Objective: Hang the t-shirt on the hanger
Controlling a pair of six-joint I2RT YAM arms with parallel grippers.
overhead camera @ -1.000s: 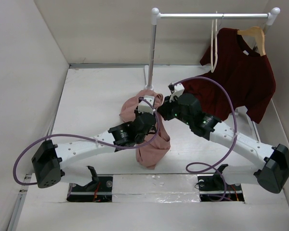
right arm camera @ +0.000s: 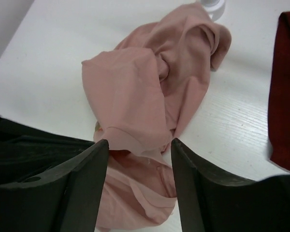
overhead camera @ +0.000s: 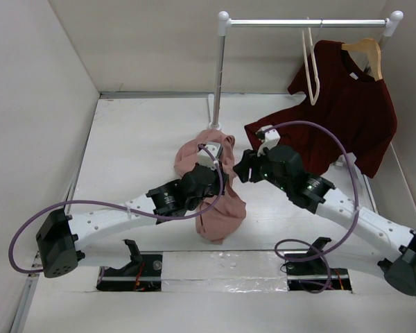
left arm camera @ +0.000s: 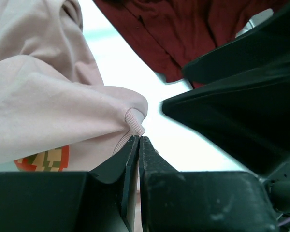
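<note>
A pink t-shirt [overhead camera: 220,218] lies crumpled on the white floor beneath my left gripper [overhead camera: 216,170], filling much of the left wrist view [left arm camera: 63,106]. In that view my left gripper is shut at the shirt's ribbed edge; whether any cloth is between its tips is hard to tell. My right gripper [overhead camera: 246,166] stands open just right of the pink shirt; in its own view its fingertips [right arm camera: 181,154] are apart over the cloth [right arm camera: 130,92]. A white hanger [overhead camera: 314,76] hangs on the rail.
The rail [overhead camera: 291,23] stands on a post [overhead camera: 219,83]. A dark red t-shirt [overhead camera: 347,118] on a wooden hanger [overhead camera: 362,47] hangs at the right, spreading down to the floor. Bare floor [overhead camera: 118,152] lies at the left.
My right gripper has moved right and a little toward the front, away from the left one. The left gripper has shifted slightly.
</note>
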